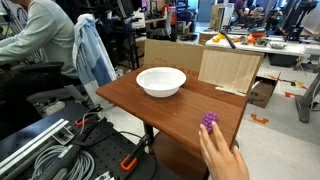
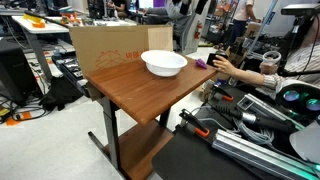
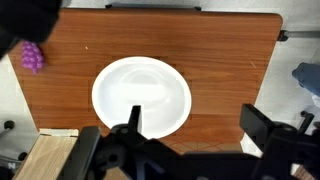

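A white oval bowl (image 3: 142, 96) rests empty on the brown wooden table (image 1: 188, 112). Near the table's edge, a purple bunch that looks like grapes (image 3: 33, 57) lies apart from the bowl. In exterior view 1 a person's hand (image 1: 222, 155) overlaps this purple bunch (image 1: 209, 120); whether the fingers touch it is unclear. The gripper hangs above the table, its black fingers spread wide on either side of the wrist view's lower part. Only the bowl and tabletop show between them.
A cardboard panel (image 2: 105, 45) stands along one table side, and a light wooden board (image 1: 230, 70) leans upright beside it. Cables (image 1: 65, 160) and silver rails lie near the robot's base. Bare tabletop surrounds the bowl.
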